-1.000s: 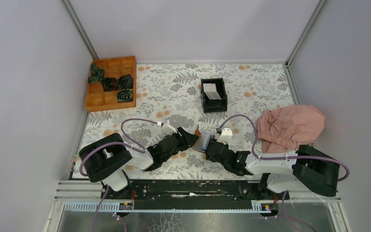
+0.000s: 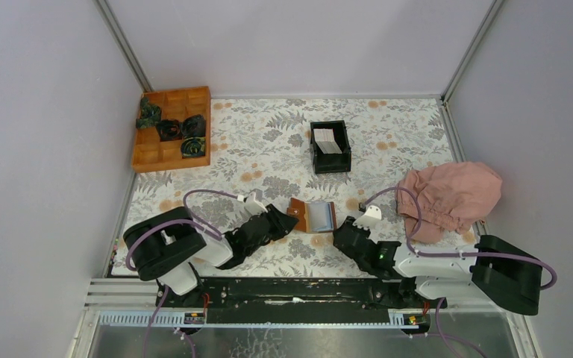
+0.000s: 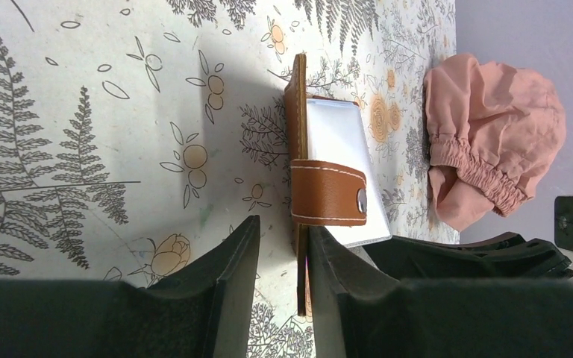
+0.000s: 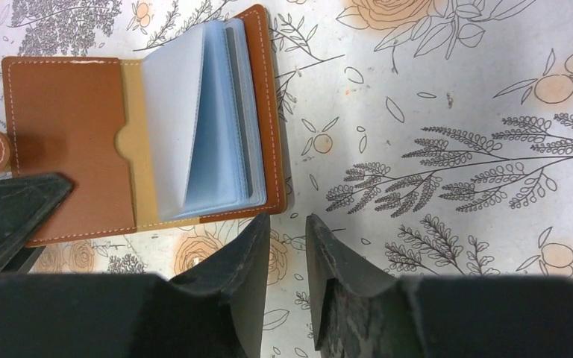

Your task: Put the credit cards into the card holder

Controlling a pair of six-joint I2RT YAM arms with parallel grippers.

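The brown leather card holder (image 2: 312, 215) lies open on the patterned cloth between my grippers, its clear sleeves (image 4: 216, 119) on the right half and its snap tab at the left. My left gripper is at the brown flap (image 3: 327, 190), whose edge rises between the fingers; whether they grip it is unclear. My right gripper is just beside the holder's near right corner, fingers parted, nothing between them. A black box (image 2: 330, 160) with white cards (image 2: 325, 140) stands behind the holder.
A wooden compartment tray (image 2: 154, 153) with dark items is at the back left. A bunched pink cloth (image 2: 451, 194) lies at the right. The cloth-covered table is clear around the box.
My right gripper has moved right and toward the front, away from the holder. The holder now lies flatter and more open. My left gripper has shifted slightly left.
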